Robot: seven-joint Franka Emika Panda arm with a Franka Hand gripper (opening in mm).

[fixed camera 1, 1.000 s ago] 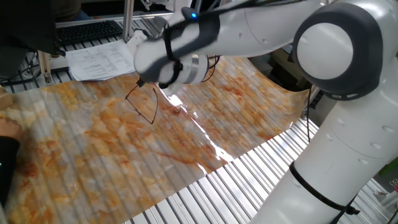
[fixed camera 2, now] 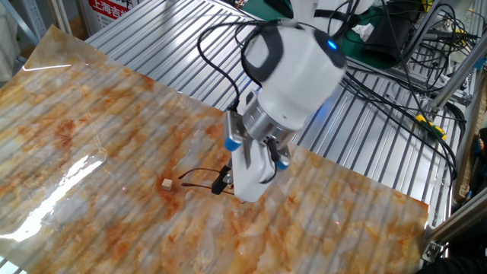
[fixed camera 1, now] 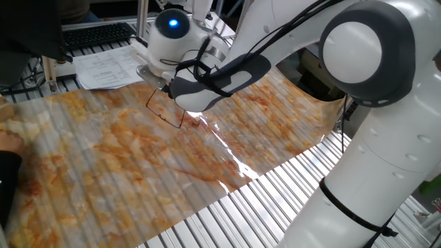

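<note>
A pair of thin, dark-framed glasses (fixed camera 1: 165, 117) hangs from my gripper (fixed camera 1: 167, 90) over the marbled sheet (fixed camera 1: 89, 179). From the other side, in exterior view 2, the gripper (fixed camera 2: 222, 181) is shut on the glasses (fixed camera 2: 199, 185), its dark fingertips gripping them at one end. Their two slim arms reach out left; the rest is hidden behind the white hand. How high they hang is hard to judge. A small pale block (fixed camera 2: 167, 184) lies on the sheet just left of the glasses' tips.
Papers (fixed camera 1: 107, 67) and a keyboard (fixed camera 1: 98, 34) lie beyond the sheet. A person's hand (fixed camera 1: 10, 142) rests at the left edge. Loose cables (fixed camera 2: 411, 84) clutter the slatted metal table (fixed camera 2: 171, 46). Most of the sheet is bare.
My wrist has rotated and tilted over the last second, with the glasses turning along and shifting slightly right in exterior view 1. They stay in the gripper throughout.
</note>
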